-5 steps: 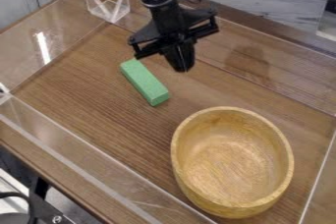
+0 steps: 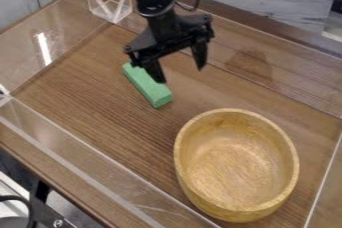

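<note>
My dark gripper [image 2: 168, 62] hangs from the top centre of the camera view, its two fingers spread wide with nothing between them. A green block [image 2: 148, 86] lies on the wooden surface just below and left of the gripper, apart from the right finger and close under the left one. A yellow oval bowl [image 2: 237, 207] sits at the lower right.
The wooden surface [image 2: 80, 122] is clear on the left and at the upper right. Light edges border it at the left and right, with dark cable at the lower left corner.
Over the last second the open gripper has shifted slightly and come down from a higher pose, its fingers now more upright over the surface. The block and bowl have not moved.
</note>
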